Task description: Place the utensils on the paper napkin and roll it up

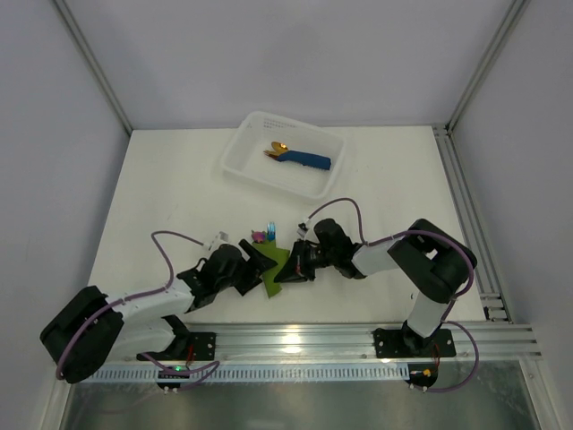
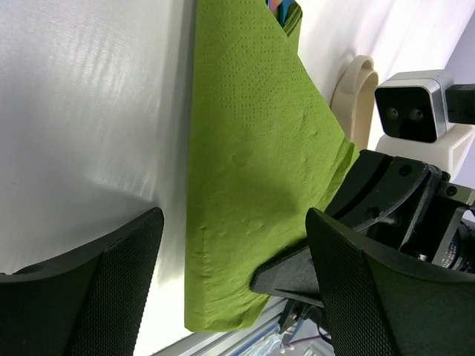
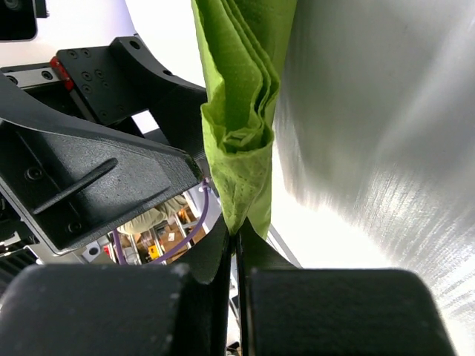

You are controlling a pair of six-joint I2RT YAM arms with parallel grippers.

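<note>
The green paper napkin [image 1: 273, 279] stands folded into a narrow bundle between my two arms, near the table's front. Pink and blue utensil ends [image 1: 271, 231] stick out at its far end; the rest of the utensils is hidden inside. My right gripper is shut on a pinched corner of the napkin, where layered folds show. My left gripper stands open, its fingers [image 2: 111, 285] spread to either side of the napkin, which runs between them.
At the back of the table, a white basket [image 1: 242, 154] holds a dark blue bundle [image 1: 304, 159] with gold-coloured utensils poking out. The table [image 1: 161, 179] is bare at the back left and the right. A metal rail [image 1: 295, 336] borders the front edge.
</note>
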